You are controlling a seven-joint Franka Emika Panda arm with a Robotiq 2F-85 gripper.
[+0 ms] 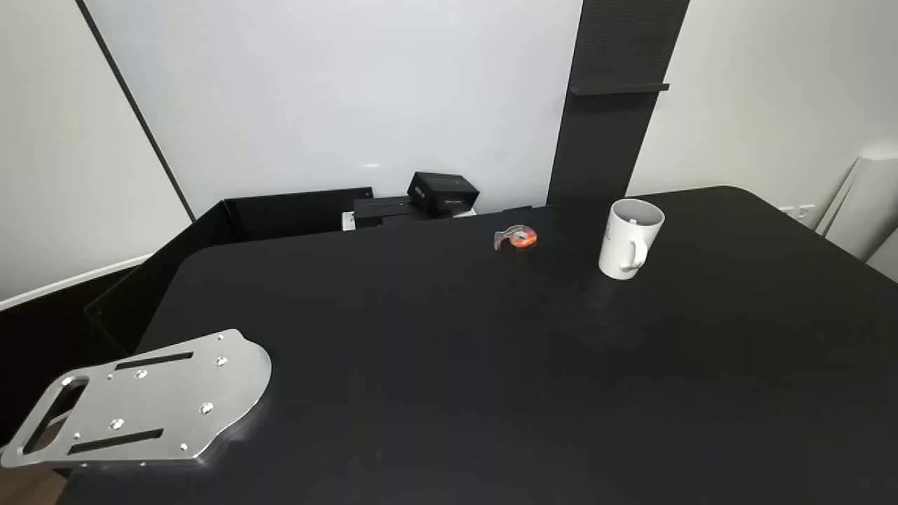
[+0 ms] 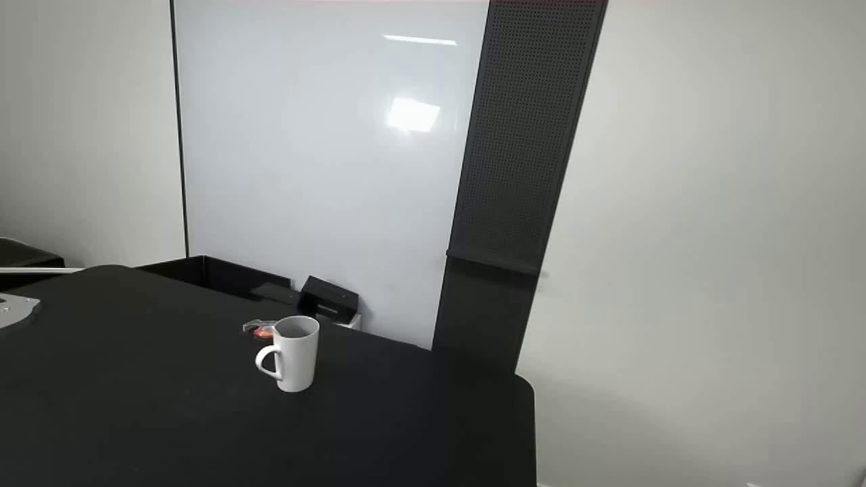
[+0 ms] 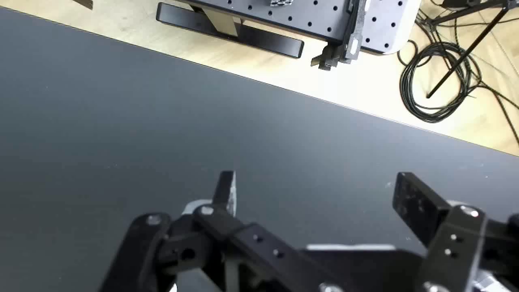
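Wide open, my gripper fills the lower part of the wrist view, with bare dark tabletop between its fingers. Neither exterior view shows the gripper. A white mug (image 1: 627,244) stands upright on the right part of the black table, its handle turned toward the front in exterior view 1. A small tape dispenser with an orange-red roll (image 1: 521,236) lies near the table's back edge, left of the mug. In exterior view 2, the mug (image 2: 297,357) partly covers the tape dispenser (image 2: 261,329).
A silver metal plate (image 1: 168,395) sits at the table's left edge. Behind the back edge, a black box (image 1: 443,193) rests by a black tray (image 1: 295,212). Coiled cables (image 3: 438,78) lie on the floor beyond the table. The table's middle is clear.
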